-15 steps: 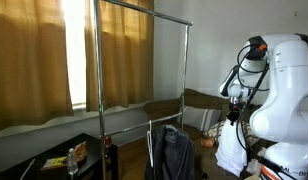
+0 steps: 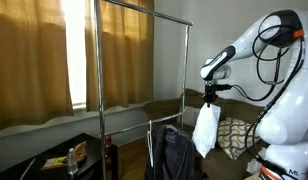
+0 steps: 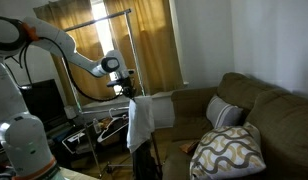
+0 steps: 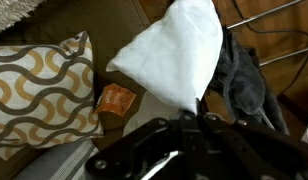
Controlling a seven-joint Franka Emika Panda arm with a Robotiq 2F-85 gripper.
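Observation:
A white cloth [image 2: 206,132] hangs down from my gripper [image 2: 208,101], which is shut on its upper edge, well above the floor. In exterior view 2 the same cloth [image 3: 141,122] falls in a long narrow drape. From the wrist, the cloth [image 4: 174,48] spreads out beyond the fingertips, pinched at one end by my gripper. The gap between the fingers is too dark to make out.
A metal rack [image 2: 98,70] with a dark garment [image 2: 175,154] on its low rail stands left of the cloth. A brown sofa [image 3: 256,98] with patterned pillows [image 3: 226,152] is on the other side. An orange packet [image 4: 116,98] lies near a pillow.
The arm has swung left in exterior view 1 and risen, carrying the white cloth up and away from the sofa's right end toward the rack.

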